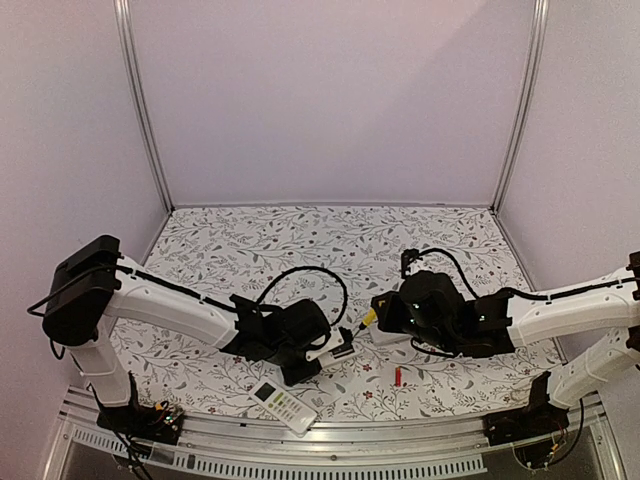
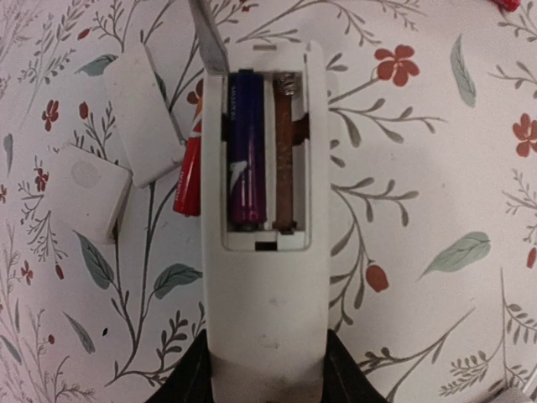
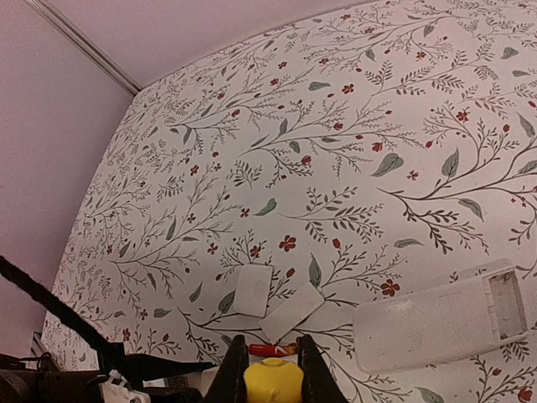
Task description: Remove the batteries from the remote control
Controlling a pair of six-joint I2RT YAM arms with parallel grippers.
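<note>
My left gripper is shut on a white remote control (image 2: pixel 268 311), back up, its battery bay uncovered. A blue-purple battery (image 2: pixel 247 159) lies in the bay's left slot; the right slot (image 2: pixel 284 159) shows a spring and bare brown floor. My right gripper is shut on the yellow handle of a screwdriver (image 3: pixel 273 382). The screwdriver's grey blade (image 2: pixel 210 38) reaches the bay's upper left corner, close to that battery's end; contact is unclear. A red battery (image 2: pixel 190 176) shows beside the remote, partly hidden by it. Another red battery (image 1: pixel 398 377) lies on the table.
Two small white pieces (image 2: pixel 143 117) lie left of the held remote. A second remote with buttons (image 1: pixel 284 404) rests near the front edge. A flat white case (image 3: pixel 428 323) sits on the table, partly under the right arm in the top view. The back of the table is clear.
</note>
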